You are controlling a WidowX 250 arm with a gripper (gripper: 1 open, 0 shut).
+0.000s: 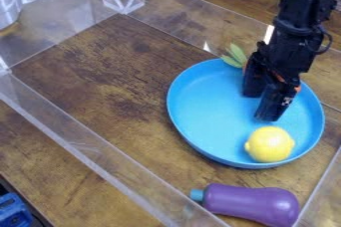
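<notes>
My black gripper [273, 87] is over the back part of a round blue plate [206, 112], open by the look of its spread fingers; what lies behind it is largely hidden. A yellow lemon-like object [269, 143] rests on the front right of the plate. Green leaves [234, 54] show just behind the plate's back rim, left of the gripper. A purple toy eggplant [246, 203] lies in front of the plate.
Clear plastic walls border the wooden surface [94, 82], which is bare left of the plate. A blue object [11, 213] sits at the bottom left corner.
</notes>
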